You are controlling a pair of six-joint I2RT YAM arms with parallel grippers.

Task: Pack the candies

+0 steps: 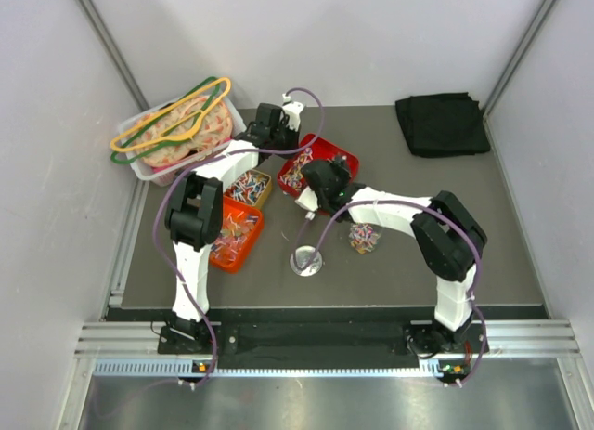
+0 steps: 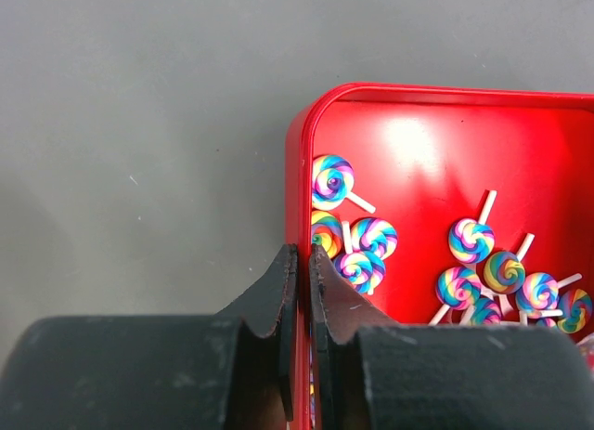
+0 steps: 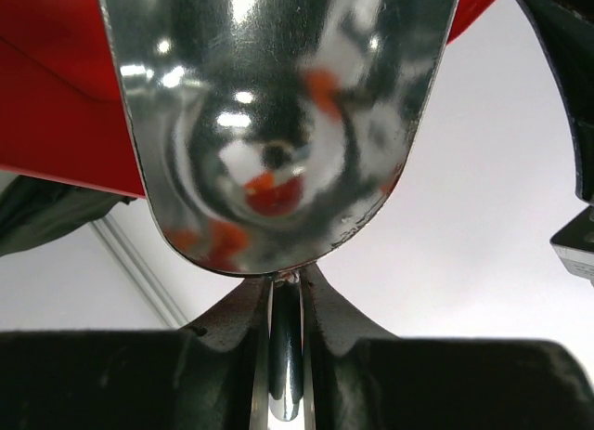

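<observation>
My left gripper is shut on the rim of the red bin (image 2: 408, 91), one finger outside the wall and one inside. Swirl lollipops (image 2: 368, 236) lie within that bin. In the right wrist view my right gripper is shut on the handle of a shiny metal scoop (image 3: 269, 151), whose bowl fills the upper part of that view; no candy can be made out in it. From above, the right gripper hangs over the right part of the red bin (image 1: 324, 148), hiding the scoop's bowl. A jar (image 1: 365, 234) with candies stands to the right.
An orange bin (image 1: 243, 254) and a yellow bin (image 1: 265, 200) hold candies at the left. On the mat lies a round silver lid (image 1: 306, 261). Folded black cloth (image 1: 443, 124) rests at the back right. The mat's right side is clear except for the folded black cloth and the jar.
</observation>
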